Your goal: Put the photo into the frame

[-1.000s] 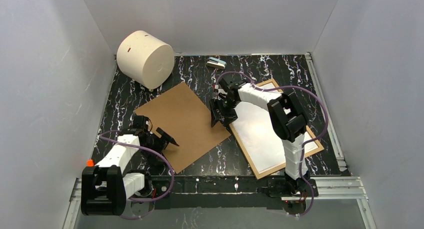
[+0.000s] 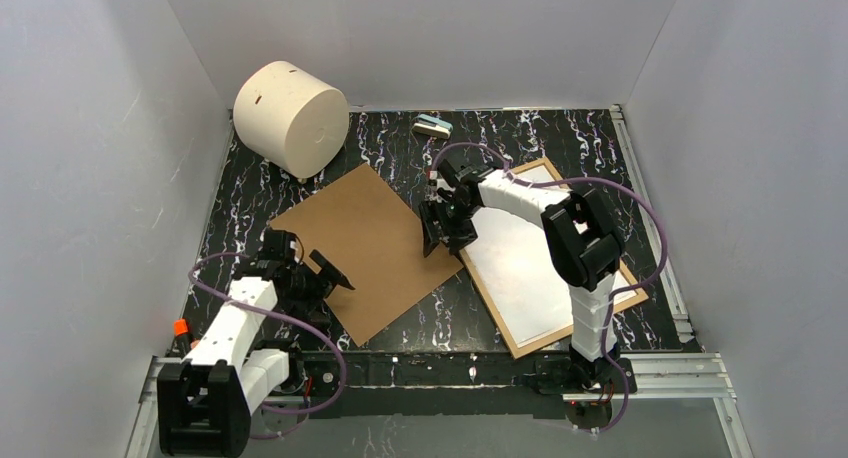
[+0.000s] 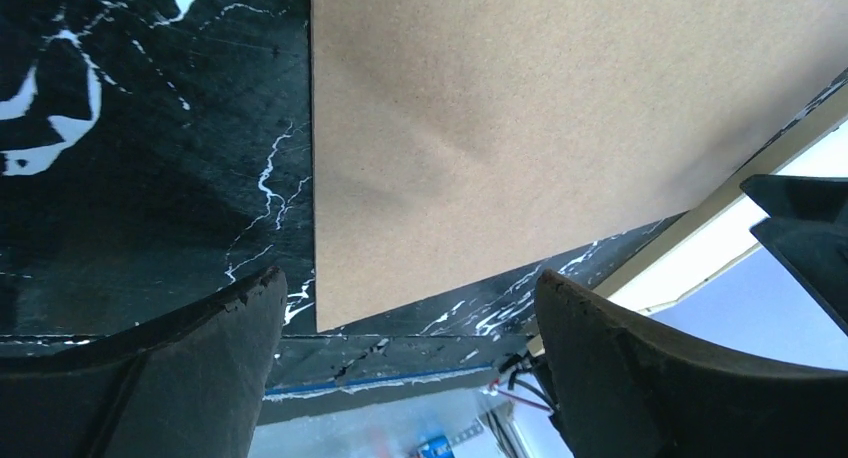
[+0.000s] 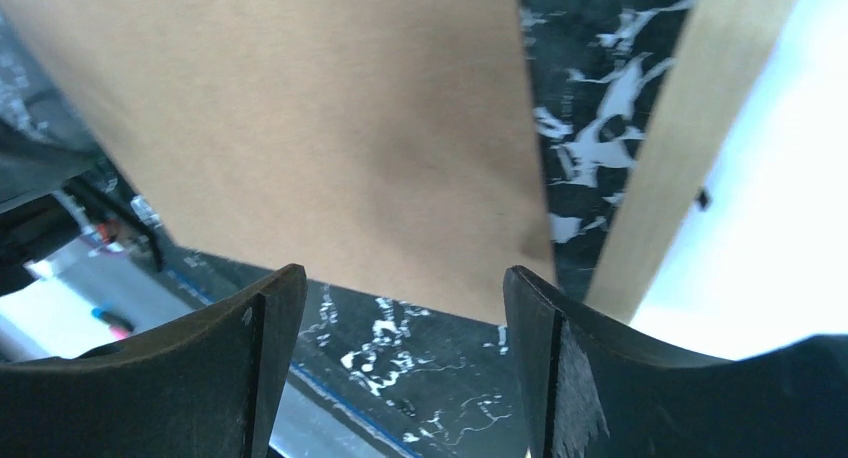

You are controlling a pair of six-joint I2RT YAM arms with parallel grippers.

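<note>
A square brown board [image 2: 370,248] lies flat on the dark marbled table, turned at an angle. To its right is a wooden picture frame [image 2: 491,306] around a white panel [image 2: 520,268]. Over the board's lower left edge hovers my left gripper [image 2: 332,296], open and empty; its spread fingers [image 3: 215,363] show in the left wrist view. My right gripper [image 2: 446,250] hangs open above the board's right corner, close to the frame's left side, with nothing between its fingers. No separate photo can be made out.
At the back left stands a big cream cylinder [image 2: 290,118]. A small blue and white stapler-like object [image 2: 432,126] rests at the back middle. Grey walls close in the sides and back. Purple cables [image 2: 320,340] loop beside both arms.
Slight shifts only: the left gripper moved a little left and up. Board and frame lie as before.
</note>
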